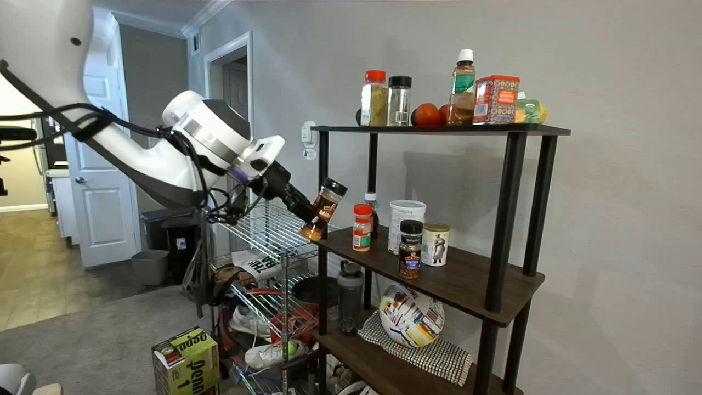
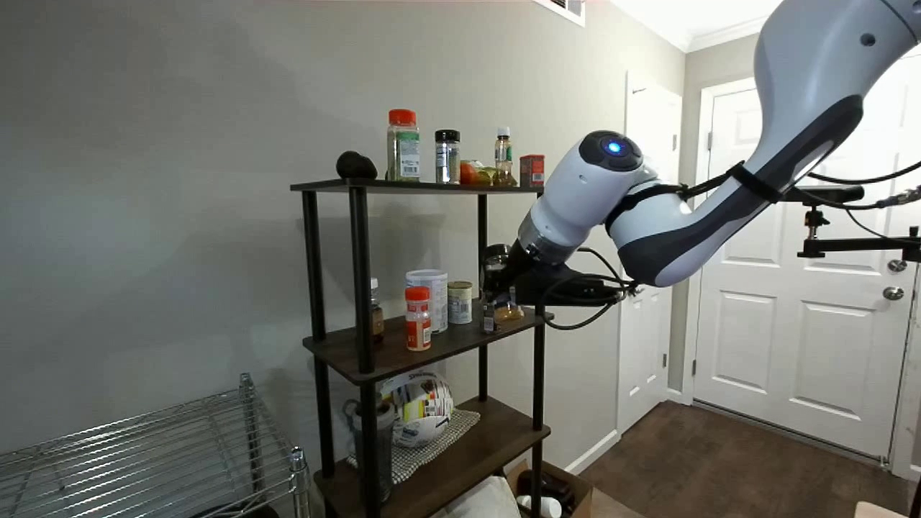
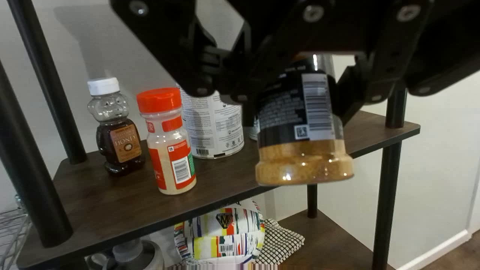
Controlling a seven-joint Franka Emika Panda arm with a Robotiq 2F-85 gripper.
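Note:
A spice jar with a black cap and amber contents (image 1: 327, 203) is held tilted by my gripper (image 1: 318, 212), in front of the shelf unit's left side. In the wrist view the jar (image 3: 302, 130) hangs in the air, its clear base lowest and its barcode label facing the camera, with the gripper shut around its upper part. My gripper (image 2: 498, 293) appears dark against the shelf in exterior view 2, hiding much of the jar. The middle shelf (image 1: 470, 266) lies lower and to the right of the jar.
On the middle shelf stand a red-capped shaker (image 3: 168, 148), a honey bottle (image 3: 119, 130), a white canister (image 1: 406, 217), a black-capped jar (image 1: 409, 253) and a tin (image 1: 435, 244). Black posts (image 1: 323, 283) stand at the corners. The middle shelf's right part is bare.

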